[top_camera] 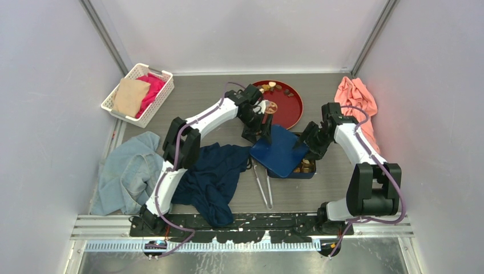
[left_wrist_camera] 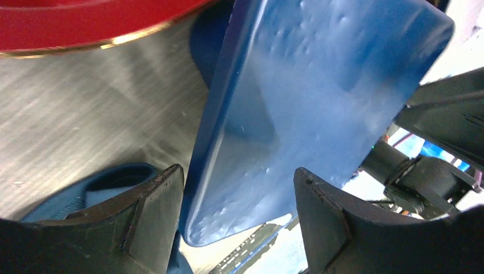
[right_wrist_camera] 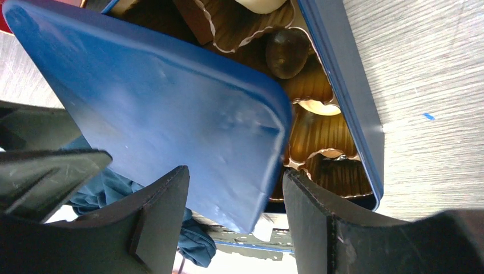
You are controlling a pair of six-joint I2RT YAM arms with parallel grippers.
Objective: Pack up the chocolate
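A blue lid (top_camera: 278, 149) rests askew over the chocolate box (top_camera: 304, 174), leaving its right part uncovered; brown compartments with chocolates (right_wrist_camera: 287, 52) show there in the right wrist view. My left gripper is open at the lid's upper-left edge, its fingers either side of the lid's corner in the left wrist view. My right gripper is open over the lid's right corner, with the box wall beside it. Whether either touches the lid is unclear.
A red plate (top_camera: 288, 108) with several small pieces lies behind the box. Tongs (top_camera: 269, 193) lie in front, a navy cloth (top_camera: 211, 182) to the left, a pink cloth (top_camera: 357, 94) at the back right. A white basket (top_camera: 161, 98) stands at the back left.
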